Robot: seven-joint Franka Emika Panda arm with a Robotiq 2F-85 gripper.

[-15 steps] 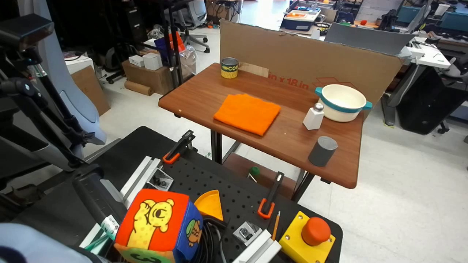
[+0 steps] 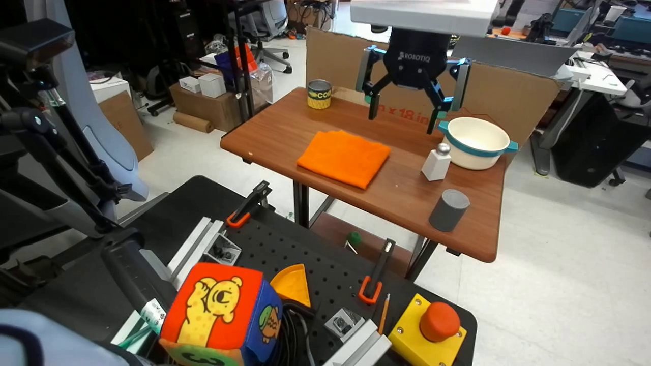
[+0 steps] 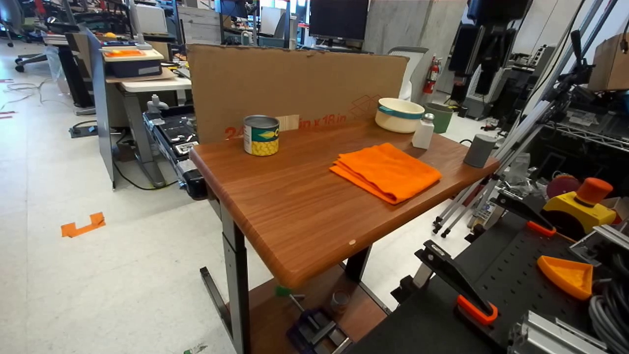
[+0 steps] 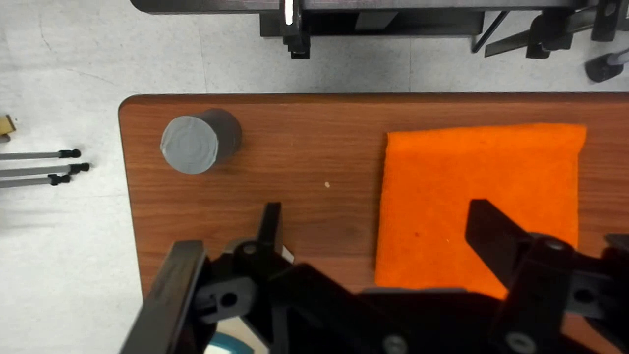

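Observation:
High above the back of the brown table (image 2: 268, 137), my gripper (image 2: 403, 119) stands open, its fingers wide apart and empty. In the wrist view the gripper spans part of a folded orange cloth (image 4: 436, 194), which lies flat below on the tabletop. A grey cylinder (image 4: 188, 145) stands near the table's front corner. The white shaker with a grey cap (image 2: 437, 162) is upright beside a cream pot with a teal rim (image 2: 479, 137). At the table's other end stands a corn can (image 3: 261, 135). Exterior view 2 shows the gripper at the top right.
A cardboard panel (image 3: 295, 82) lines the back edge of the table. In front, across a gap, sits a black workbench (image 2: 268, 238) with clamps, a toy cube (image 2: 213, 305) and a red button box (image 2: 427, 329). Tabletop between the can and the cloth is bare.
The arm and open gripper have come into exterior view 1 from the top, over the back of the table. The cloth, can, shaker, pot and cylinder have not moved.

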